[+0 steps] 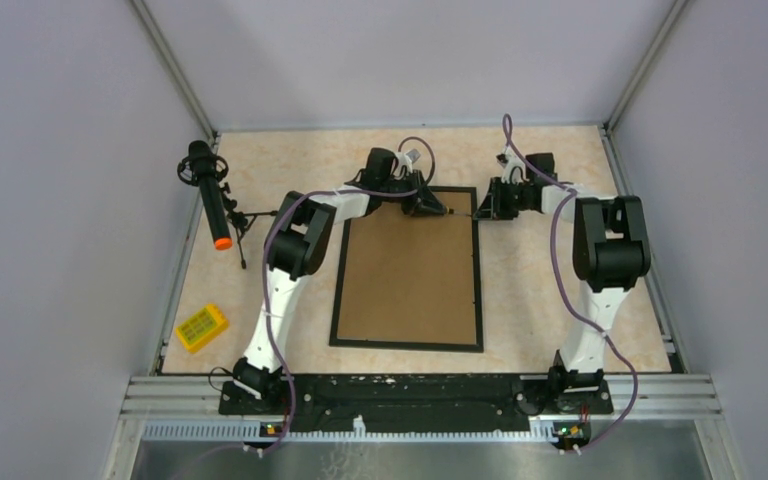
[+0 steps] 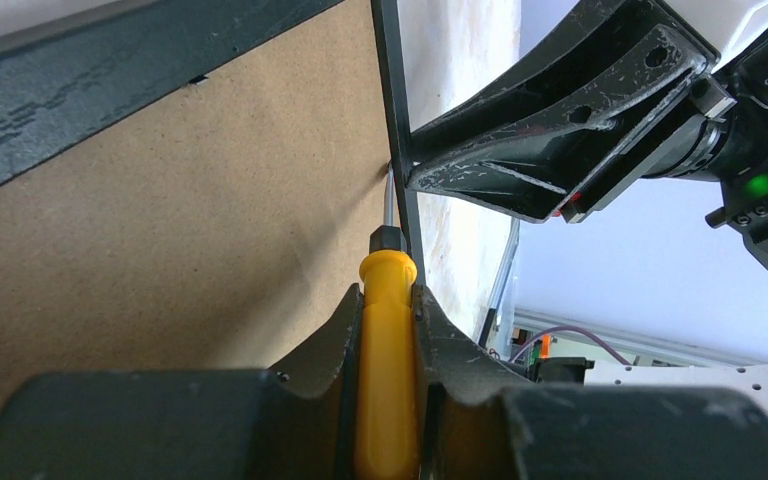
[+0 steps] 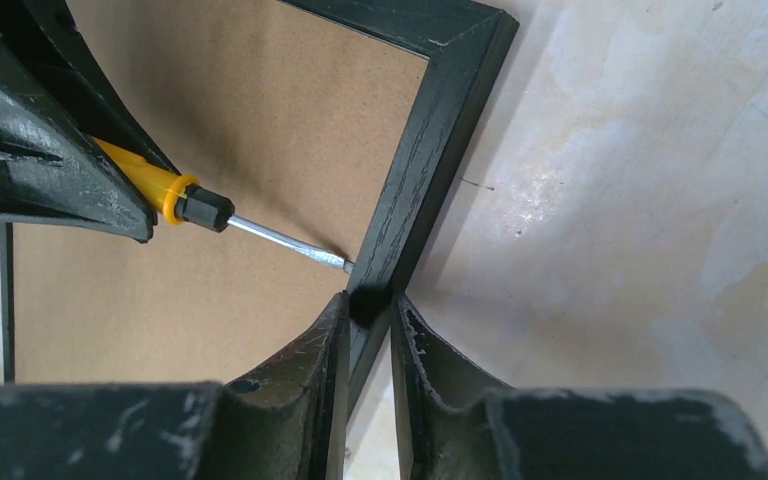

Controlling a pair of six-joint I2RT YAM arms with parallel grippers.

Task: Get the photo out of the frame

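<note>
The black photo frame (image 1: 476,300) lies back-up on the table, its brown backing board (image 1: 407,280) showing. My left gripper is shut on a yellow-handled screwdriver (image 3: 145,175), whose metal tip meets the inner edge of the frame's right bar (image 3: 420,150) near the upper corner. My right gripper is at that bar, opposite the screwdriver tip, its fingertips part open with a small gap between them, on or just over the bar; contact is unclear.
A yellow box (image 1: 201,326) sits at the front left of the table. A black stand with an orange-ended cylinder (image 1: 210,200) is at the left. Bare table (image 1: 530,300) lies right of the frame.
</note>
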